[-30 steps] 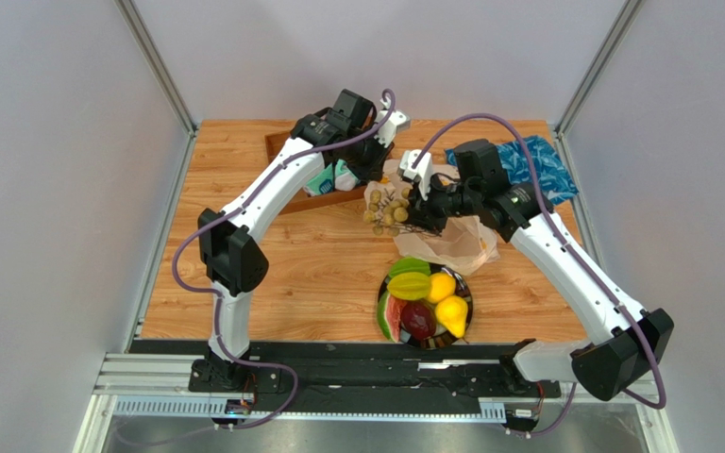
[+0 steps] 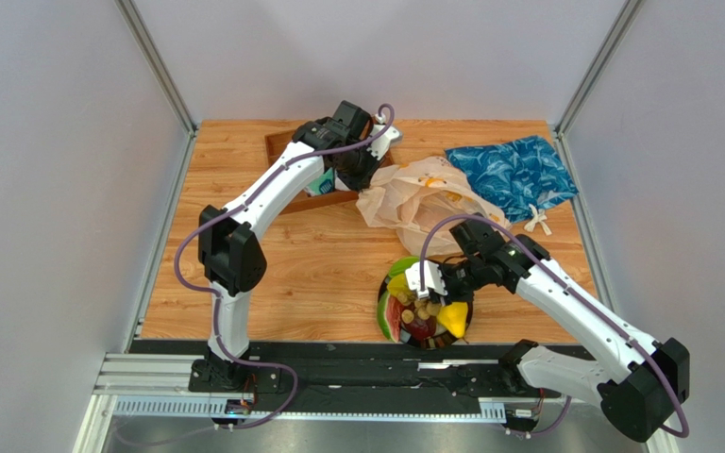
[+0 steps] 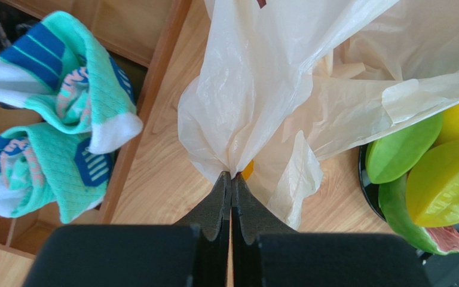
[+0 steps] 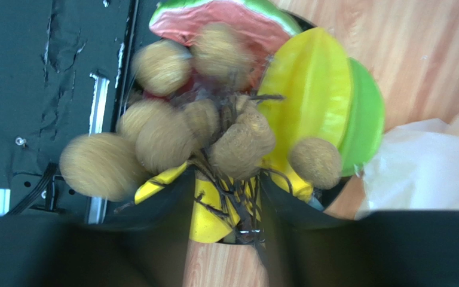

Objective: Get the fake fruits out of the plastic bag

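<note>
My left gripper is shut on the gathered edge of the crumpled translucent plastic bag (image 3: 238, 89), with a bit of orange showing behind it. My right gripper is over the plate at the table's front, its blurred fingers apart around the dark stems of a bunch of brown fake longans (image 4: 154, 137); whether it grips them I cannot tell. The plate also holds a watermelon slice (image 4: 214, 15), a yellow starfruit (image 4: 303, 72), a green fruit (image 4: 360, 113), a yellow pear (image 2: 452, 319) and a dark red fruit (image 2: 418, 328).
A wooden compartment box (image 3: 127, 33) with turquoise socks (image 3: 70, 89) sits at the back left. A blue package (image 2: 513, 170) lies at the back right. The table's left-front part is clear.
My right gripper has brought the longan bunch down from above the bag onto the fruit plate. The left gripper has moved slightly, and the bag has shifted.
</note>
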